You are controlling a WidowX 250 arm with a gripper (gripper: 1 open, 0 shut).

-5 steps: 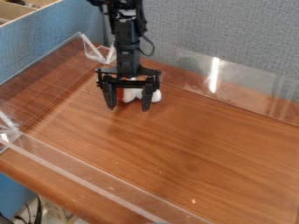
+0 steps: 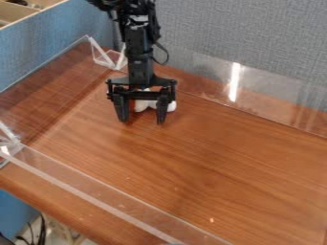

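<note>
The black gripper [image 2: 141, 109] is lowered near the back left of the wooden table, open, its two fingers pointing down. Just behind and between the fingers is a white object [image 2: 163, 103], partly hidden by the gripper; its shape and whether the fingers touch it cannot be told.
Clear plastic walls border the table, with white brackets [image 2: 106, 55] at the back left corner and at the left front. Blue-grey padded panels stand behind and to the left. The centre and right of the table are clear. Cables hang at the lower left, off the table.
The gripper has shifted very slightly over the last second, now covering a little more of the white object.
</note>
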